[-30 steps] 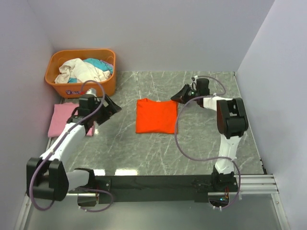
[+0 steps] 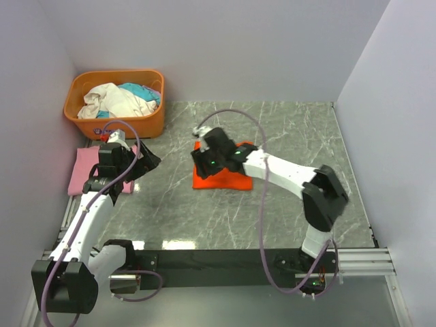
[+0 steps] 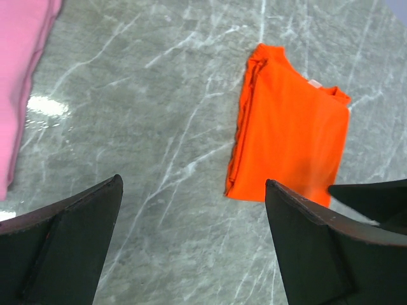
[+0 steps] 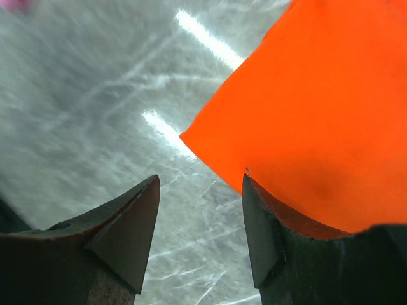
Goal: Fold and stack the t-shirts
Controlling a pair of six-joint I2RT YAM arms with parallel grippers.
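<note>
An orange folded t-shirt [image 2: 221,180] lies flat as a near square at the middle of the table. Over its left part hovers my right gripper [image 2: 199,165], blurred in the top view. In the right wrist view the fingers stand open, with one corner of the orange shirt [image 4: 305,121] beyond the fingertips and no cloth between them. My left gripper [image 2: 151,165] is open and empty, raised between the pink shirt and the orange one. A pink folded t-shirt [image 2: 82,169] rests at the table's left edge, partly hidden by the left arm.
An orange basket [image 2: 148,127] holding white and teal cloths stands at the back left. Bare grey marble [image 2: 300,126] lies to the right and in front of the orange shirt. Walls close in the left, back and right.
My right gripper has swung left from the orange shirt's back right corner to above its left part. The left arm drew back slightly left. The orange shirt looks unmoved.
</note>
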